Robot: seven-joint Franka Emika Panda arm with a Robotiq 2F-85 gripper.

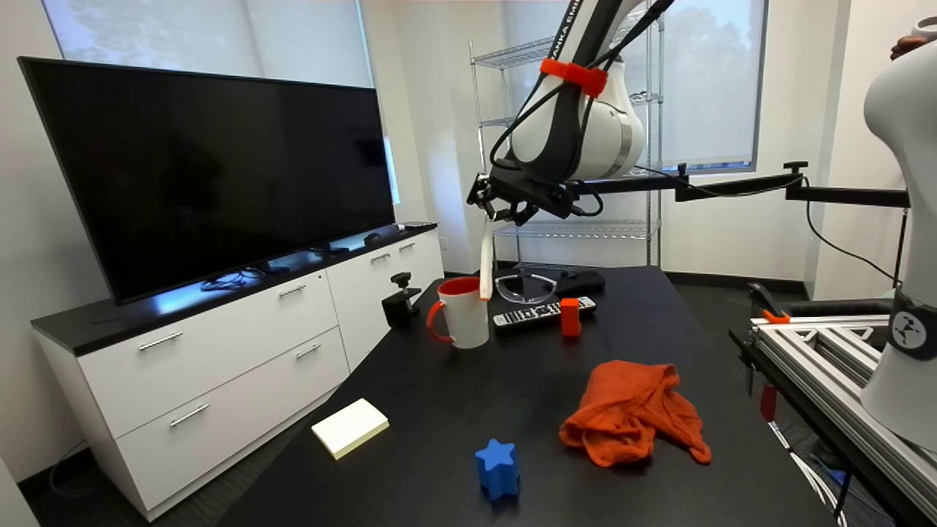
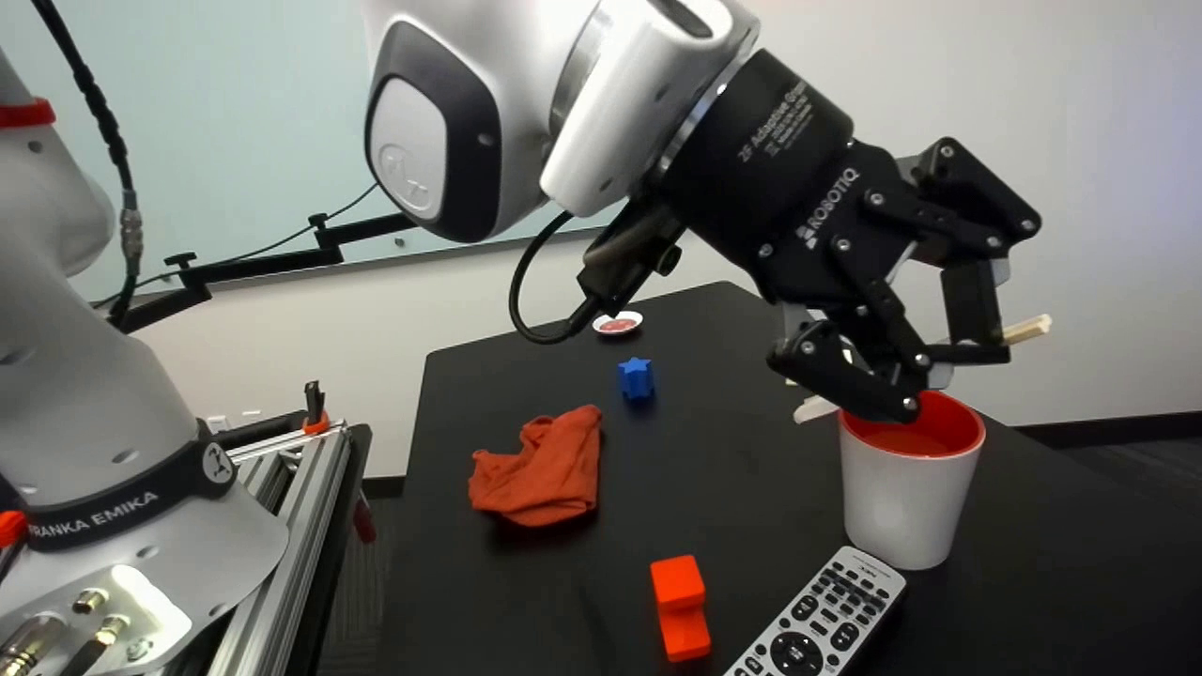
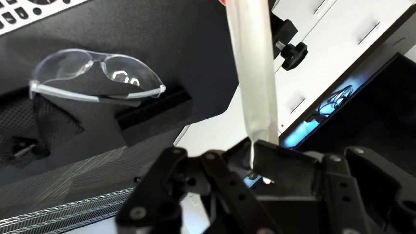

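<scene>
A pale, flat stick with an orange end points downward beside the mug in exterior view 1. My gripper is shut on this stick, which runs up the wrist view from between the fingers. In exterior view 2 the stick sticks out on both sides of the fingers. The white mug with an orange inside and handle stands upright on the table. My gripper is above the mug. Whether the stick's lower end is over the opening or in front of it, I cannot tell.
Near the mug lie a remote, clear glasses and an orange block. An orange cloth, a blue star block and a pale notepad are spread over the front. Bare table lies between them.
</scene>
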